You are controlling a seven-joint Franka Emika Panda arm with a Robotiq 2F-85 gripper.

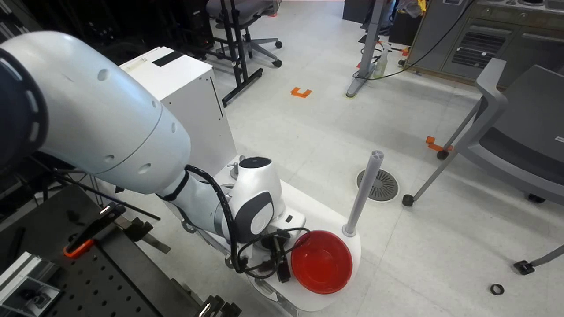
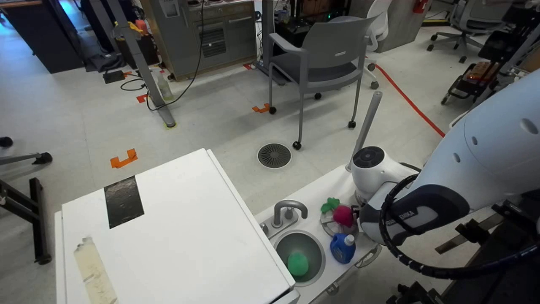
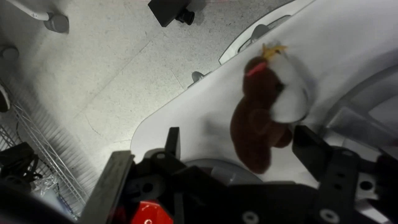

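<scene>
A brown plush toy (image 3: 253, 127) with a white face and a yellow tuft lies on the white countertop (image 3: 186, 123). In the wrist view my open gripper has one finger on each side of the toy's lower part; whether either touches it I cannot tell. Exterior view 1 has the gripper (image 1: 281, 264) low over the counter, just left of a red bowl (image 1: 321, 262) that looks empty. There the toy is hidden behind the gripper and cables.
An upright grey post (image 1: 363, 193) rises behind the bowl. Farther along stand a pink item (image 2: 343, 215), a blue bottle (image 2: 342, 248), a curved faucet (image 2: 291, 207) and a sink (image 2: 319, 261) holding a green ball (image 2: 298, 264). A white cabinet (image 2: 172, 233) borders the sink.
</scene>
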